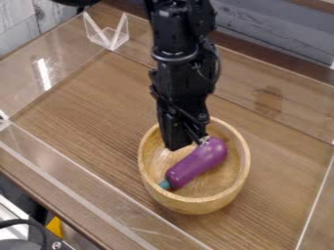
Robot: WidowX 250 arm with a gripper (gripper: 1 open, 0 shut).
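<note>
My black robot arm reaches down from the top centre, its gripper (178, 136) shut, hanging over the back left part of a light wooden bowl (159, 200). In the bowl lies a purple elongated object (198, 162), like a toy eggplant, slanting from lower left to upper right, with a teal tip at its lower left. The gripper is above and left of it, with nothing seen between its fingers.
The wooden table (72, 117) is clear to the left and right of the bowl. A clear plastic piece (107, 29) stands at the back left. A black cable lies at the lower left corner.
</note>
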